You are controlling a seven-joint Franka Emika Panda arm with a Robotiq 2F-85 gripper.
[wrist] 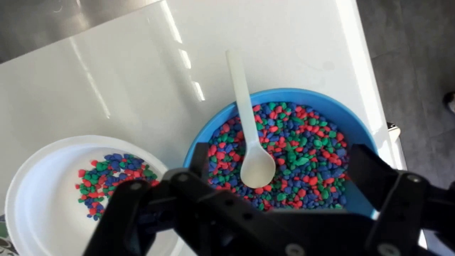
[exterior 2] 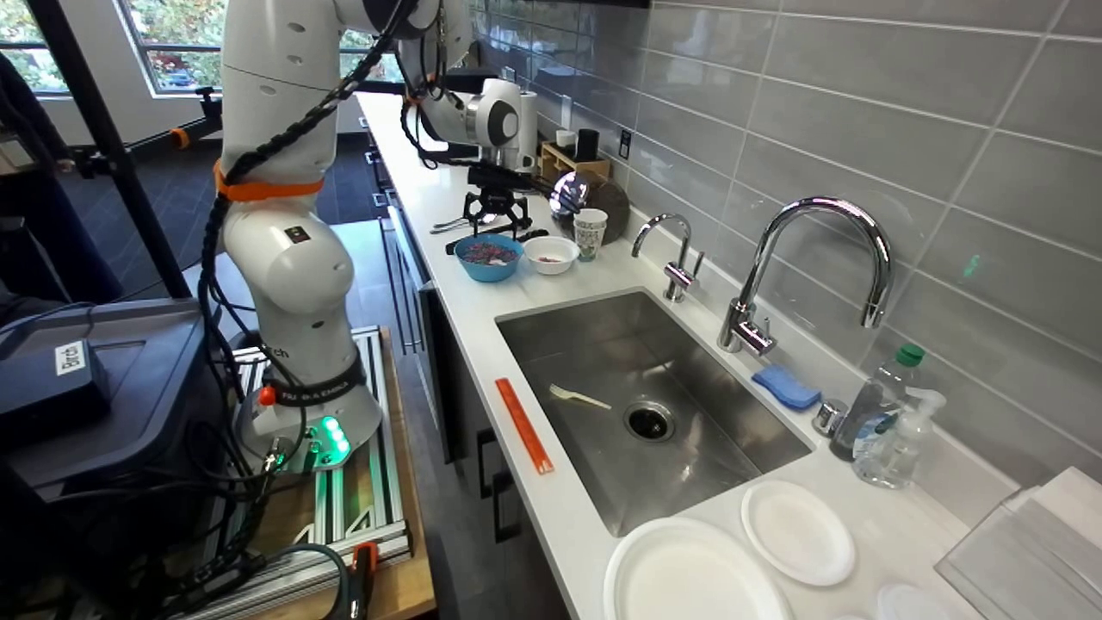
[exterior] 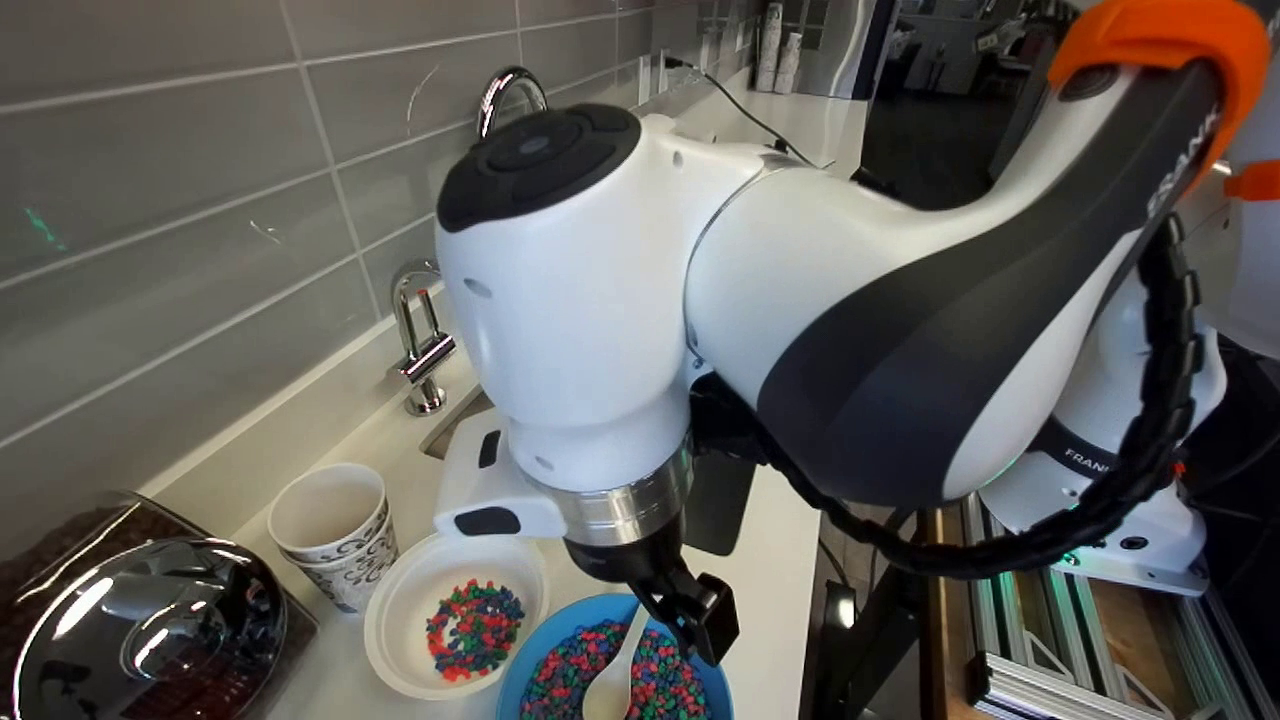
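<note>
A white spoon (wrist: 258,167) lies across the blue bowl (wrist: 298,94), its bowl end resting on red, green and blue pebbles (wrist: 298,158) and its handle sticking out past the rim. Beside it stands a white bowl (wrist: 30,179) with a smaller heap of the same pebbles (wrist: 113,175). My gripper is above the blue bowl, open, its two dark fingers spread wide on either side of the spoon. Nothing is held between them. In exterior view 1 the gripper (exterior: 696,612) hangs over the bowl, clear of the spoon.
Patterned paper cups (exterior: 342,540) and a glass jar with a shiny lid (exterior: 156,648) stand near the wall. A sink (exterior 2: 620,310) with faucets opens farther along the counter. The counter's front edge runs close to the blue bowl.
</note>
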